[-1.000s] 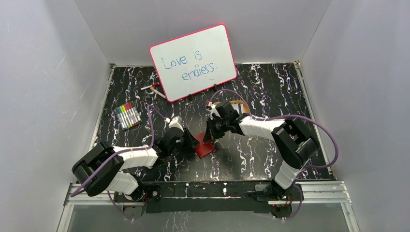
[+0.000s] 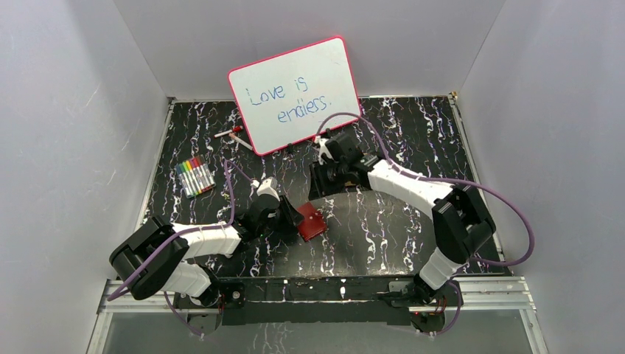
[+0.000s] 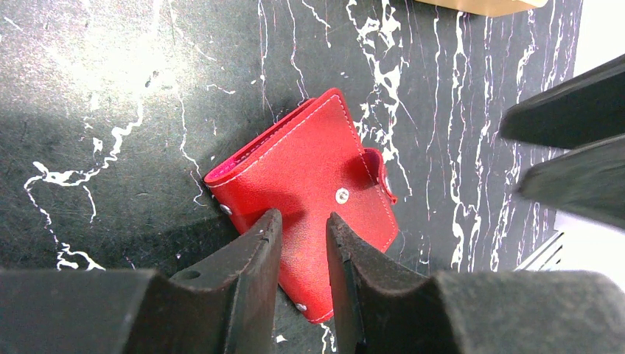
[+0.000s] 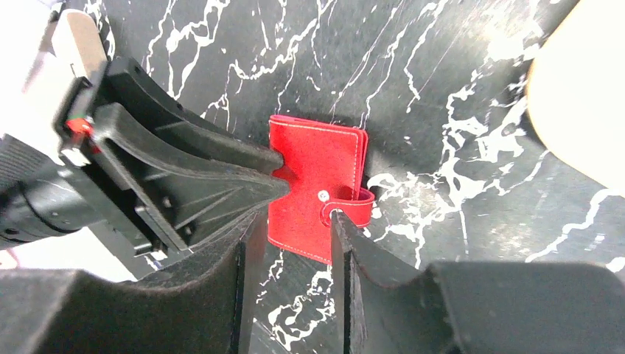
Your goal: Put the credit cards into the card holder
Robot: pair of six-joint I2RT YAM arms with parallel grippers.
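The red card holder (image 2: 312,223) lies on the table between the arms, in all three views. Its strap (image 4: 346,212) sits loose at one edge, with a snap stud showing on the face. My left gripper is over the holder's near edge, its fingers apart and the red leather visible between them. My right gripper (image 2: 315,192) hangs above and behind the holder, slightly open with nothing between its fingertips; its dark fingers (image 3: 582,110) are blurred at the right of the left wrist view. No credit card can be made out now.
A tan container (image 3: 486,6) lies beyond the holder, mostly behind the right arm from above. Coloured markers (image 2: 195,175) lie at the left and a whiteboard (image 2: 298,96) stands at the back. The table's right front is clear.
My right gripper has moved up and back, off the holder, and its arm now covers most of the tan container. The left arm and the holder look unmoved.
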